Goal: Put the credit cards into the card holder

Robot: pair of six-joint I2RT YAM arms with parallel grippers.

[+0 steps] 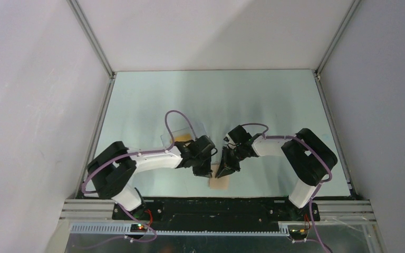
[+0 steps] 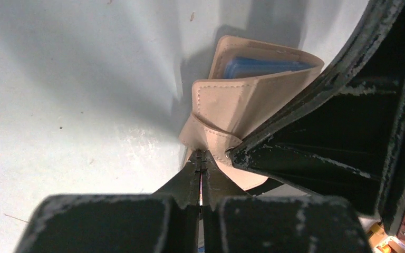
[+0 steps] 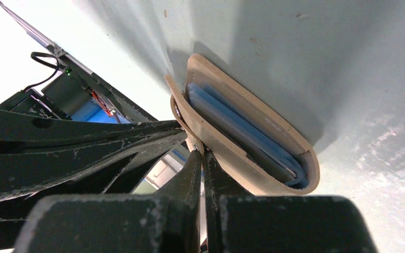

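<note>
A beige card holder (image 1: 219,182) lies at the front centre of the table, both grippers on it. In the left wrist view its folded flap (image 2: 219,95) shows stitching, with blue card sleeves (image 2: 256,67) inside. My left gripper is shut, fingertips at the strap's edge; whether anything thin is between them is unclear. In the right wrist view the holder (image 3: 263,116) stands open along one edge, showing blue sleeves (image 3: 242,129). My right gripper is shut at the flap's edge, which appears to run into its fingertips. Card contents are hard to tell.
Behind the left arm lies a pale tray (image 1: 198,128) with something yellow in it, partly hidden by the arm. The back and both sides of the table (image 1: 216,92) are otherwise clear.
</note>
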